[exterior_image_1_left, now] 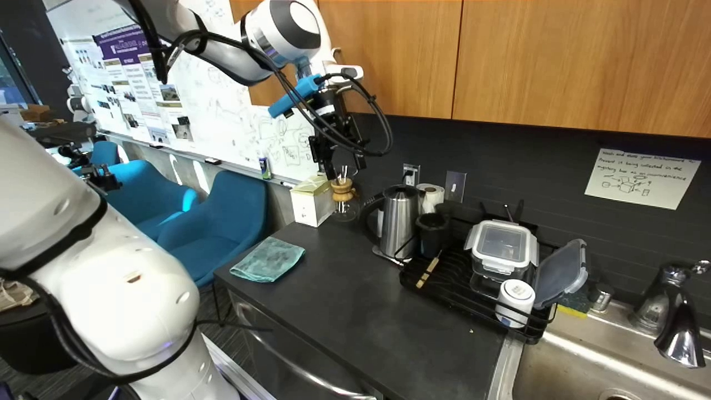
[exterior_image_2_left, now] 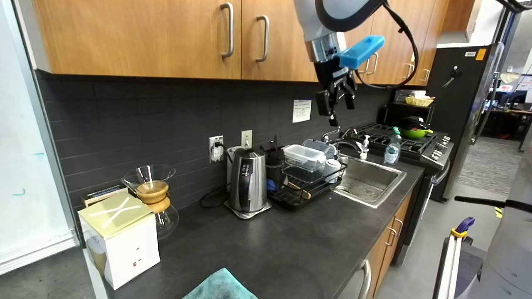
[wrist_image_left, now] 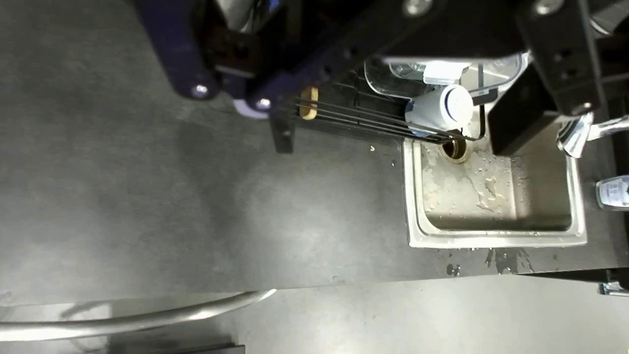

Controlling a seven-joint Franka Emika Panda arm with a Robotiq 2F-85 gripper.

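Note:
My gripper (exterior_image_2_left: 342,113) hangs high above the dark counter (exterior_image_1_left: 373,303), pointing downward. Its two fingers stand wide apart in the wrist view, so it is open and nothing lies between them. A teal cloth (exterior_image_1_left: 268,259) is spread near the counter's left end. The black dish rack (exterior_image_1_left: 460,283) bears a clear lidded container (exterior_image_1_left: 501,250), a white bottle-like item (exterior_image_1_left: 514,302) and a wooden-handled tool (exterior_image_1_left: 428,272). From above, the white item (wrist_image_left: 439,109) shows beside the sink (wrist_image_left: 489,239). My gripper touches none of these.
A steel kettle (exterior_image_2_left: 249,179) stands against the back wall, with a white box (exterior_image_2_left: 122,244) and a glass coffee maker (exterior_image_2_left: 154,194) further left. Wooden cabinets (exterior_image_2_left: 144,40) overhang the counter. Open counter lies between cloth and sink.

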